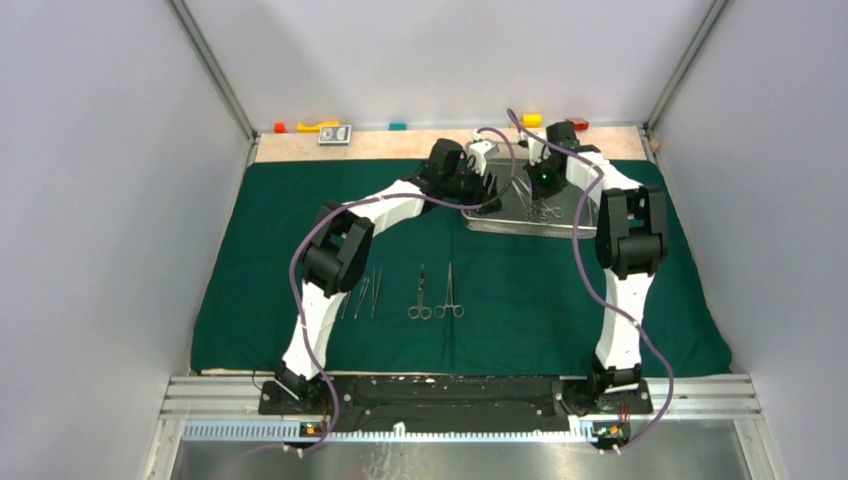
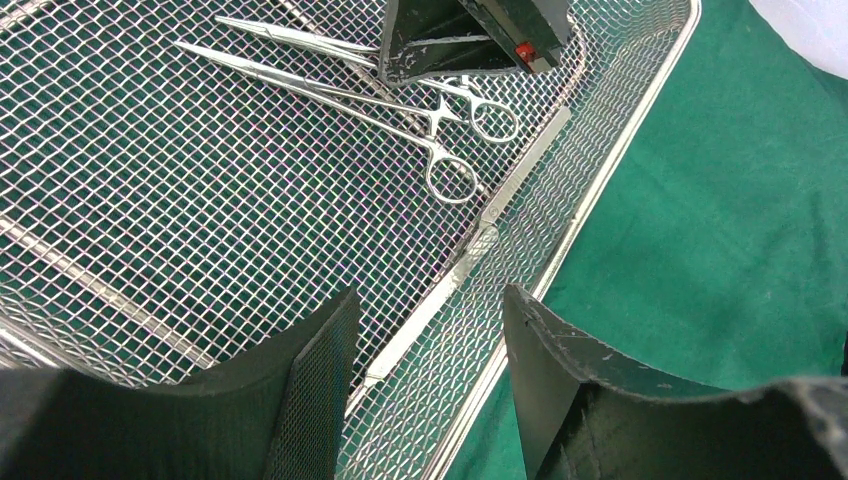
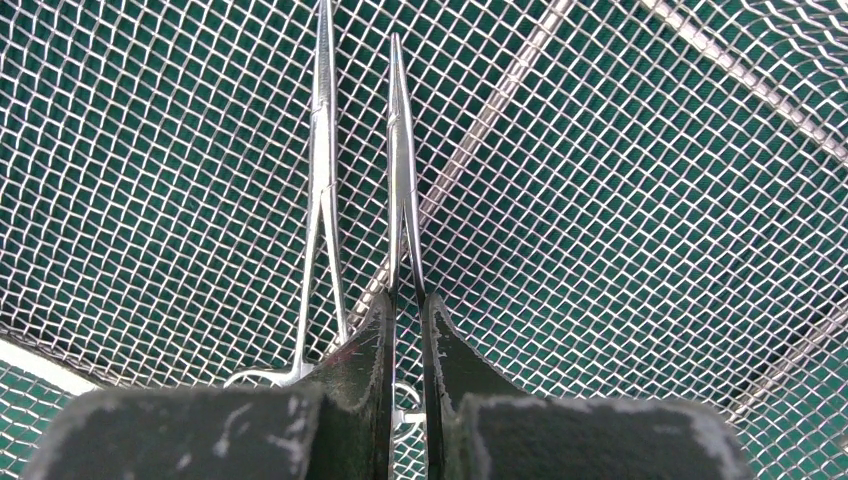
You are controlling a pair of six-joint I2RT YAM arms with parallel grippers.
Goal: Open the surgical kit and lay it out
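Inside the wire mesh tray (image 1: 530, 228) lie two ring-handled clamps side by side. One is the clamp (image 3: 402, 150) whose shanks run between the fingertips of my right gripper. Those fingers stand close together on both sides of it; whether they grip it is not clear. The other clamp (image 3: 322, 150) lies just left of it, on the mesh. At the tray's near left corner, my left gripper is open and empty above the wall. Laid out on the green cloth are scissors (image 1: 421, 295), a clamp (image 1: 450, 290) and several tweezers (image 1: 376, 292).
A flat metal bar (image 2: 415, 325) runs along the tray's inner wall. Coloured items and a small silver box (image 1: 335, 135) line the back edge. The green cloth (image 1: 540, 310) is bare straight in front of the tray and at far left.
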